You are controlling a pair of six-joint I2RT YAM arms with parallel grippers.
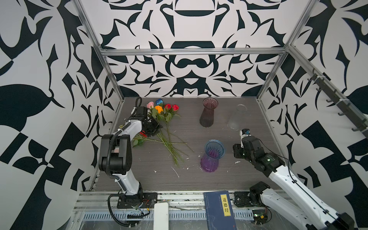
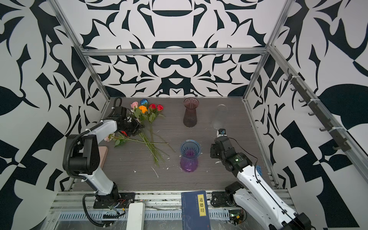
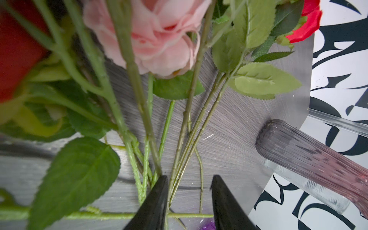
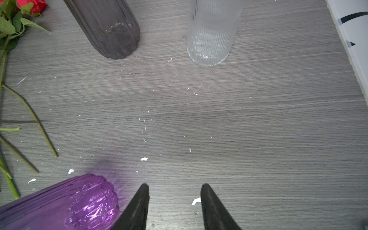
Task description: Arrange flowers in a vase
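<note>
Several artificial flowers with long green stems (image 1: pixel 170 147) lie on the left of the table, among them an orange rose (image 1: pixel 158 109) and red roses (image 1: pixel 171 107). Over the pile is my left gripper, its fingers part open. One stem crosses near its left finger, and a pink rose (image 3: pixel 153 42) and leaves fill the view beyond. A blue-and-purple vase (image 1: pixel 212 155) stands upright at the front middle. My right gripper is open right of that vase, with only bare table showing between its fingers.
A dark reddish vase (image 1: pixel 207 112) and a clear vase (image 1: pixel 237 117) stand at the back, middle to right. Bare table (image 4: pixel 230 122) lies before them. A blue book (image 1: pixel 218 210) rests beyond the front edge.
</note>
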